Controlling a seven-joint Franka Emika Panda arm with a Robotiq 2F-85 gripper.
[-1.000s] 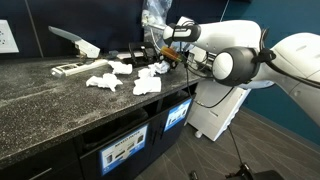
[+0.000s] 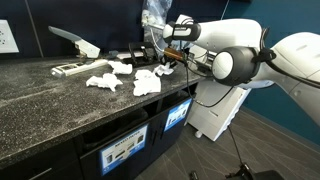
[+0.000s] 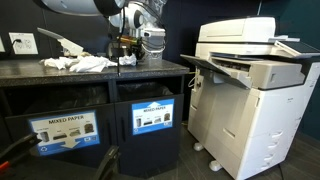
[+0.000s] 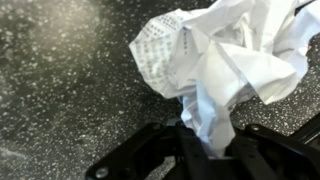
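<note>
In the wrist view a crumpled white sheet of paper (image 4: 225, 70) with faint print is pinched between the fingertips, so my gripper is shut on it. Dark speckled countertop shows beneath the paper. From exterior view 1, the held paper (image 2: 163, 70) appears at the gripper (image 2: 170, 62) near the right end of the counter. Other crumpled white papers lie on the countertop to its left: one paper (image 2: 146, 82) close to the front edge, another paper (image 2: 104, 81) farther left, and a paper (image 2: 120, 68) behind them.
The dark counter (image 2: 50, 115) is clear at its near left. A paper cutter (image 2: 76, 67) stands at the back. Below are cabinet openings with mixed paper labels (image 3: 153, 116). A large white copier (image 3: 245, 95) stands to the right of the counter.
The paper at my gripper has shifted slightly and now shows between the gripper and the papers to its left. The papers lying on the counter look unmoved.
</note>
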